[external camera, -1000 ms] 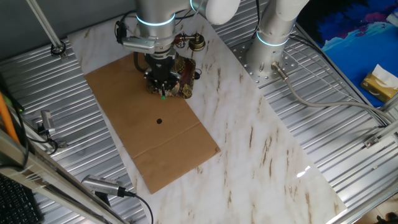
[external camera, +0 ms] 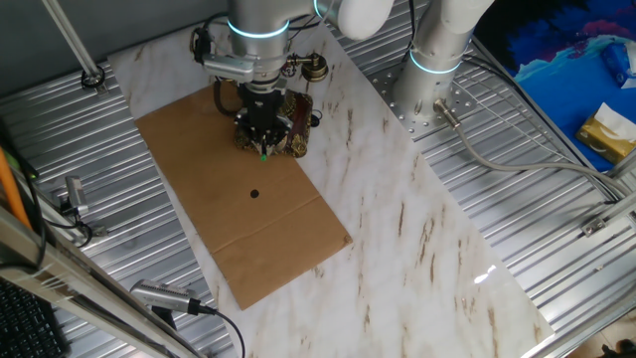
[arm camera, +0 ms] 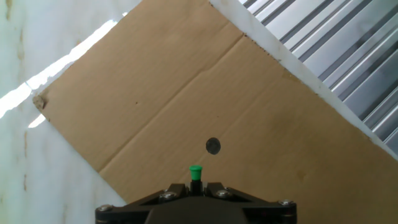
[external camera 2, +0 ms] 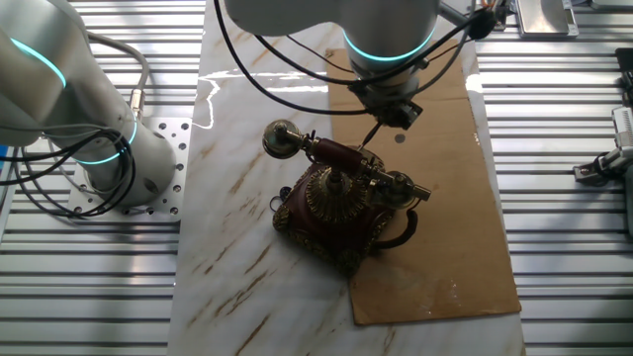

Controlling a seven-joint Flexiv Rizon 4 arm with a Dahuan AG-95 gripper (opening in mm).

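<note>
An ornate red and brass telephone (external camera 2: 336,203) stands partly on the cardboard sheet (external camera 2: 445,267), its handset (external camera 2: 338,155) lying across the cradle. In exterior view 1 the arm covers much of this telephone (external camera: 297,111). My gripper (external camera: 263,156) points down in front of it there, above the cardboard. Seen from the wrist, the gripper has its black fingers drawn together at a small green tip. No telephone shows in that view, and nothing distinct is visible between the fingers. A black round spot (arm camera: 213,146) marks the cardboard just beyond the green tip.
Around the cardboard lies a white marbled board (external camera: 397,239), clear towards the front and right. Ribbed metal decking (external camera: 124,234) surrounds it. A silver camera-like device (external camera: 164,296) with a cable sits near the board's left edge. The arm's base (external camera: 422,94) stands at the back right.
Over the last second my arm and gripper have shifted slightly to the right in exterior view 1. The telephone and cardboard have stayed in place.
</note>
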